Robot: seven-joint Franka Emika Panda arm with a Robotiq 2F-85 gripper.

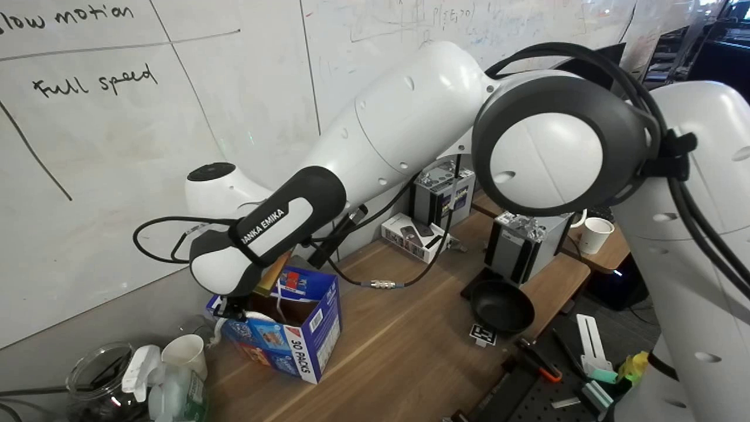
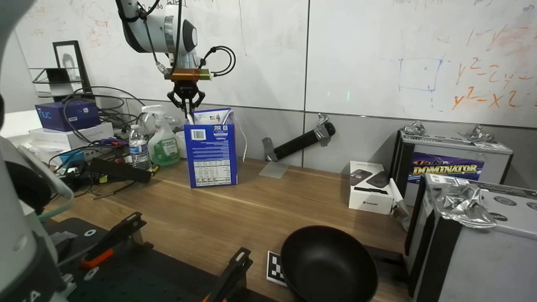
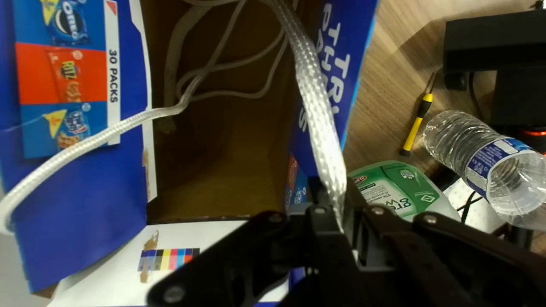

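Observation:
An open blue snack carton (image 1: 323, 337) marked "30 PACKS" stands on the table below my gripper (image 1: 230, 308). Its flaps are up, and in the wrist view the brown inside of the carton (image 3: 220, 169) holds no packs that I can see. A white braided rope (image 3: 320, 117) runs from between my fingers across the carton's opening, with more loops lying inside. One stretch of the rope (image 3: 87, 143) hangs out over the printed side. My gripper is shut on the rope at the carton's rim. Another length of rope (image 2: 243, 133) dangles outside the carton.
Close by the carton stand a green spray bottle (image 2: 164, 143), a water bottle (image 2: 139, 148) and a paper cup (image 1: 186, 355). A black pan (image 2: 327, 264) and a white box (image 2: 371, 188) lie farther off. The table's middle (image 2: 251, 214) is clear.

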